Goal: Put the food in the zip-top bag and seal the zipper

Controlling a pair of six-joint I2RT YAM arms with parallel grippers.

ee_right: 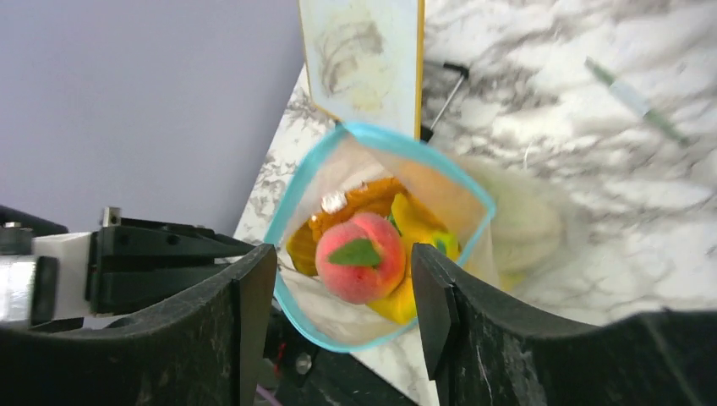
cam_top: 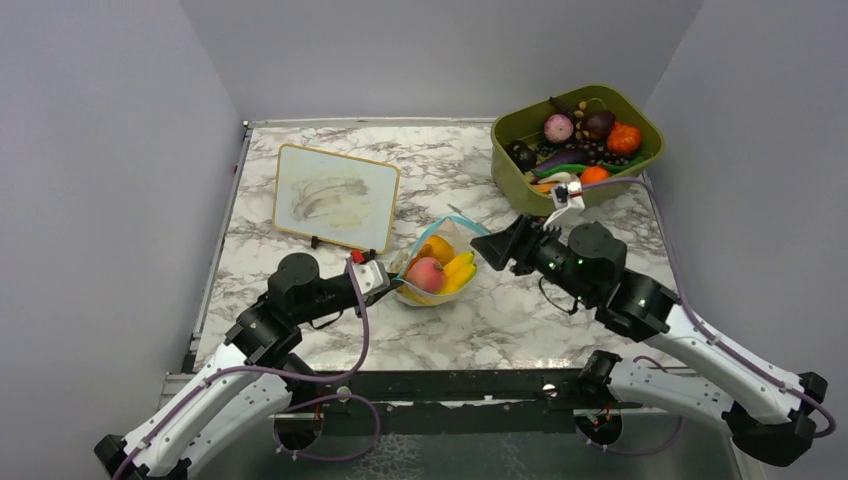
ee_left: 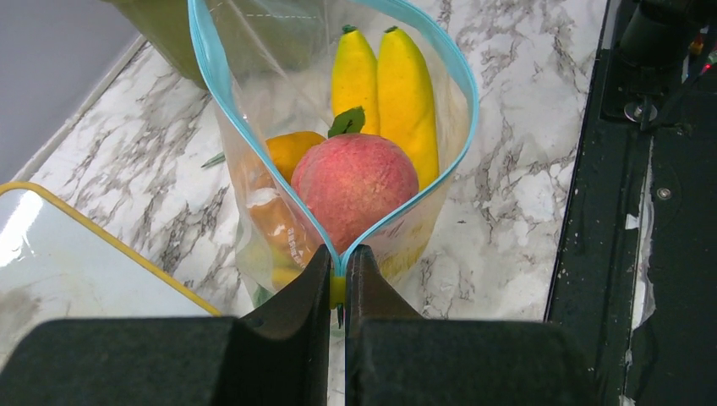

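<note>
A clear zip top bag (cam_top: 424, 298) with a blue zipper rim stands on the marble table, its mouth wide open. Inside it lie a peach (ee_left: 355, 188), yellow bananas (ee_left: 407, 101) and an orange fruit (cam_top: 438, 250). My left gripper is shut on a corner of the bag's rim, where both zipper strips (ee_left: 393, 218) meet between its fingers. To the right of the bag, my right gripper stands open, its fingers (ee_right: 258, 317) apart with no contact on the rim visible. The bag's base is partly hidden in the left wrist view.
A green bin (cam_top: 508, 190) of vegetables and fruit stands at the back right. Behind my left arm lies a whiteboard (cam_top: 335, 200) with a yellow frame. A thin pale green stick (ee_right: 632, 97) lies on the table behind the bag. The table's front right is clear.
</note>
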